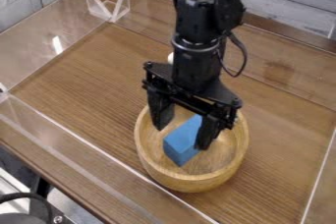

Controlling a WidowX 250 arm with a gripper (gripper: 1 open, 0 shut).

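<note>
A blue block (182, 145) lies in a round, pale wooden bowl (191, 177) at the lower centre. My black gripper (190, 111) hangs over the bowl from the top, open, with one finger over the bowl's left back and the other at its right back, beside and partly over the block's upper end. Whether it touches the block I cannot tell.
The wooden table (73, 81) is clear to the left and right. A small pale object behind the arm is mostly hidden. A clear plastic piece stands at the upper left edge, and black cables show at the lower left.
</note>
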